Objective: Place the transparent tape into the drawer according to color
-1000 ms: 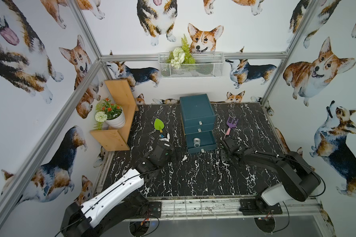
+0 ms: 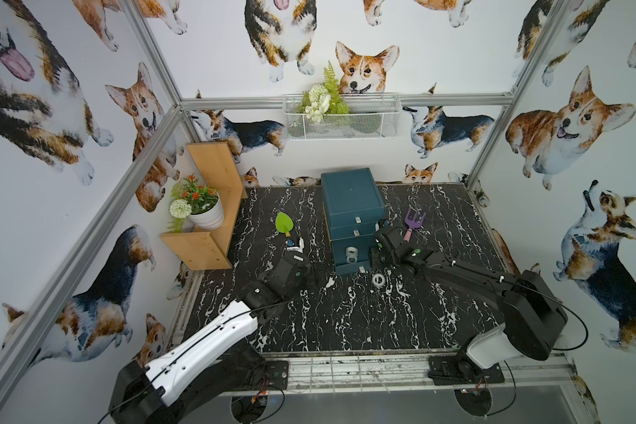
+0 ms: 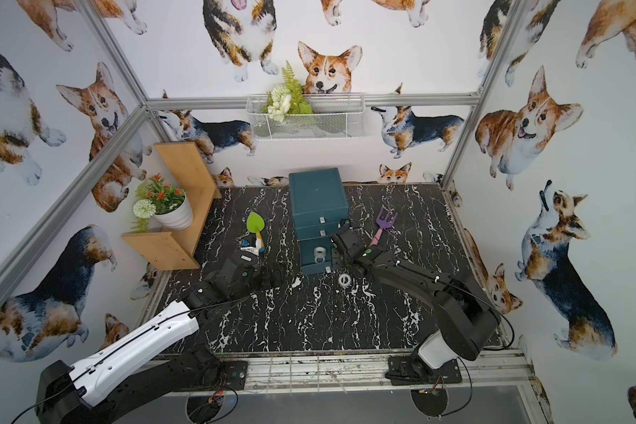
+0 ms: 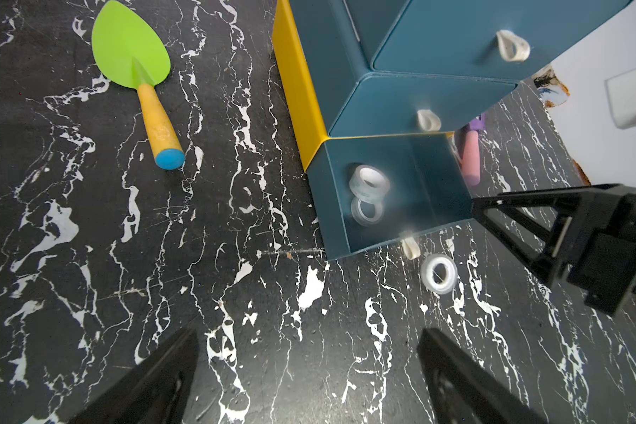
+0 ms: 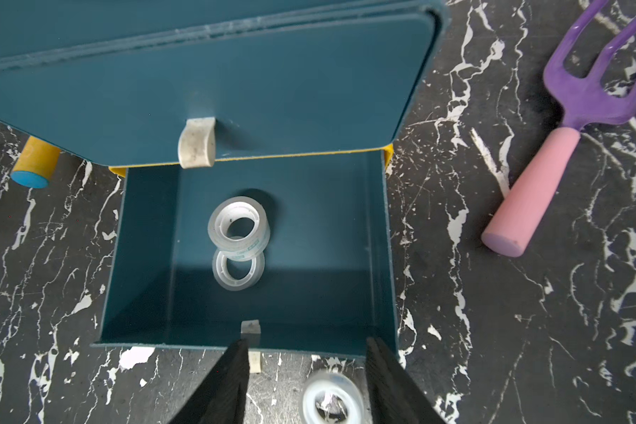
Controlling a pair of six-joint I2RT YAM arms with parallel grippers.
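The teal drawer unit (image 2: 353, 194) has its bottom drawer (image 5: 325, 219) pulled out. Two clear tape rolls are inside: an upper roll (image 5: 234, 224) partly overlaps a smaller lower roll (image 5: 238, 281). Another pale tape roll (image 4: 438, 273) is outside, just in front of the drawer by its front tab. My right gripper hangs over the drawer's front right edge. Its fingers stand apart with nothing held; the left wrist view shows the outside roll clear of them. My left gripper is open and empty over bare table.
A green trowel (image 4: 130, 46) lies left of the drawers. To their right is a purple fork (image 5: 590, 99) with a pink handle, close to the right arm. A wooden shelf (image 2: 212, 205) with a potted plant stands far left. The front table area is largely clear.
The right gripper has shifted left, to the drawer's front right corner. A tape roll not visible about a second ago now shows in front of the drawer. The left arm stays put.
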